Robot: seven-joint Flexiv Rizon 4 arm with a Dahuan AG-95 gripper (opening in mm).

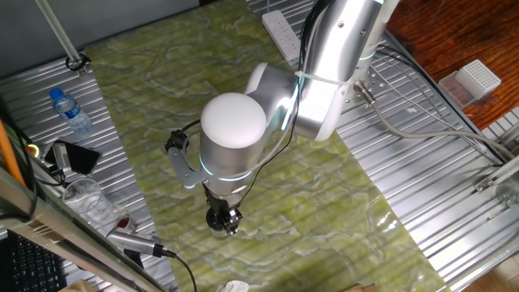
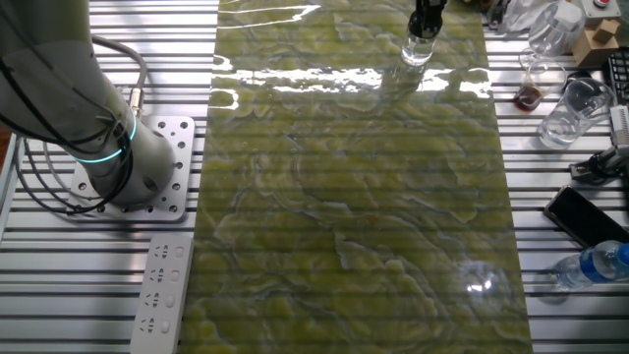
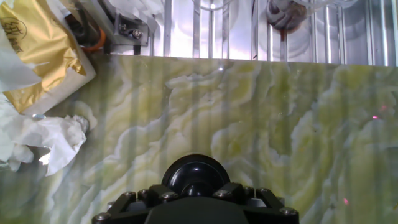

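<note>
My gripper points down over the green marbled mat [image 2: 354, 206], close to its far end in exterior view 2. A round, glossy black top [image 3: 196, 171] shows right at its fingertips in the wrist view, with a finger on either side. Under the gripper in exterior view 2 there is a small clear glass jar [image 2: 417, 51], upright and apparently belonging to that black top. The fingers' contact with it is hidden, and whether the jar rests on the mat or hangs just above it is unclear.
A gold packet [image 3: 46, 53] and crumpled white paper [image 3: 53, 140] lie at the mat's left in the wrist view. Clear cups [image 2: 580, 108], a phone [image 2: 587, 218] and a water bottle [image 2: 595, 265] line the rail side. A power strip [image 2: 160, 295] sits opposite. Most of the mat is bare.
</note>
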